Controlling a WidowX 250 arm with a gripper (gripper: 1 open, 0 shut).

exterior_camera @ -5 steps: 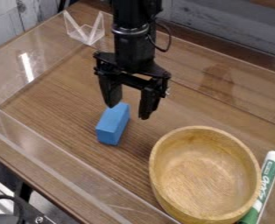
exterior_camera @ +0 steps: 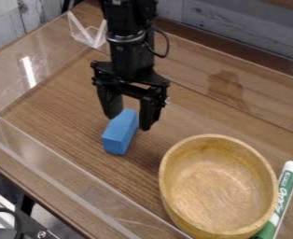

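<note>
My black gripper (exterior_camera: 128, 110) is lowered over the table, its fingers open and spread to either side just above a blue block (exterior_camera: 119, 137). The block lies flat, a little angled, below and between the fingers. Whether the fingertips touch it I cannot tell.
A large tan oval bowl (exterior_camera: 216, 187) sits at the lower right, with a white and green marker-like stick (exterior_camera: 281, 198) beside it. The wooden table (exterior_camera: 56, 103) is clear to the left and behind. A black cable lies at the lower left corner.
The gripper has moved slightly left, toward the blue block. The block and bowl look unmoved.
</note>
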